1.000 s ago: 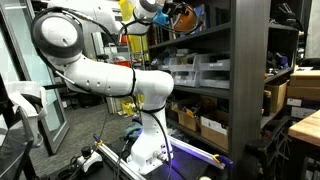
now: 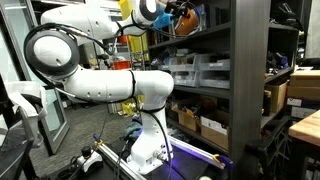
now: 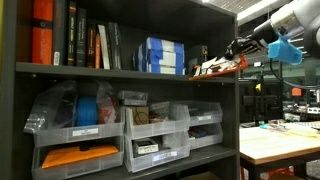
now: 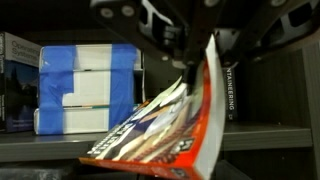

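Note:
A book with an orange-red edge and a pictured cover (image 4: 160,128) hangs tilted in front of a shelf in the wrist view. My gripper is shut on it, though the book and dark gripper parts hide much of the contact. In exterior view 2 the book (image 3: 216,67) lies near the right end of the upper shelf, with my gripper (image 3: 238,50) at its right side. Exterior view 1 shows only an orange patch of the book (image 2: 187,21) near the top edge.
Blue-and-white boxes (image 3: 165,57) stand left of the held book on the upper shelf (image 3: 100,73). Farther left is a row of upright books (image 3: 72,35). Clear bins (image 3: 157,120) fill the shelf below. A dark upright panel (image 2: 245,75) borders the shelf.
The arm's upper links have shifted slightly over the last second, and the orange book patch has moved only a little. The gripper still keeps its hold.

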